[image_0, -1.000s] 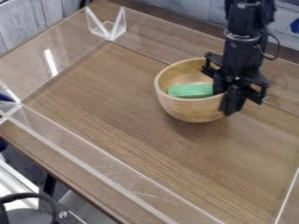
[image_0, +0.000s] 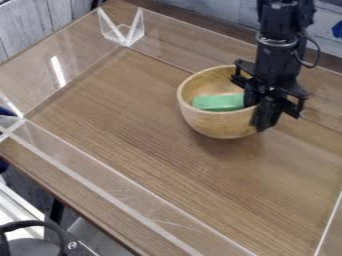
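A tan bowl (image_0: 205, 119) sits tilted on the wooden table (image_0: 120, 170) at the upper centre right, with a green object (image_0: 219, 102) inside it. My black gripper (image_0: 259, 110) reaches down from the top right and is shut on the bowl's right side; its fingertips are dark and hard to make out.
A small clear V-shaped piece (image_0: 122, 30) stands at the upper left. Black cables or hardware (image_0: 34, 235) lie at the lower left edge. The table's left and lower parts are mostly clear.
The gripper and bowl have shifted very slightly; otherwise little differs.
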